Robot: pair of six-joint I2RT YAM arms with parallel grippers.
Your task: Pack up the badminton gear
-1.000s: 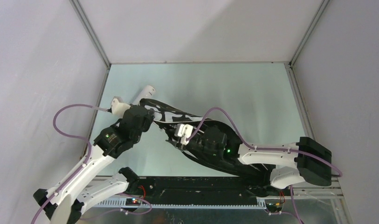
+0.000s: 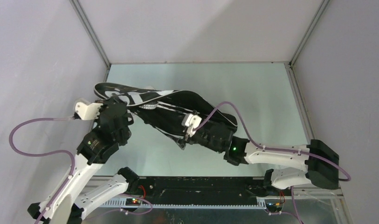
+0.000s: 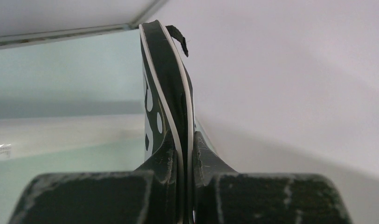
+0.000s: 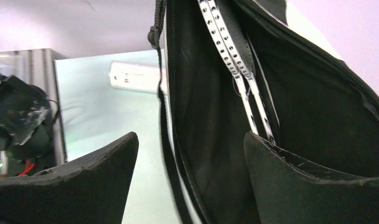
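Note:
A long black badminton bag (image 2: 178, 100) with a white pattern stretches diagonally across the table, raised at its left end. My left gripper is shut on that end, its white-piped edge pinched between the fingers. My right gripper stands open over the bag's zip edge, lower and to the right in the top view. In the right wrist view two racket shafts (image 4: 259, 102) with white perforated grips lie inside the unzipped bag.
A white cylinder (image 4: 131, 77) lies on the pale table (image 2: 266, 93), mostly hidden behind the bag in the top view. The table's back and right are clear. Walls surround the table.
My left gripper has moved left with the bag's end, drawing the whole bag leftward off the front right edge. The right gripper has shifted slightly up and right.

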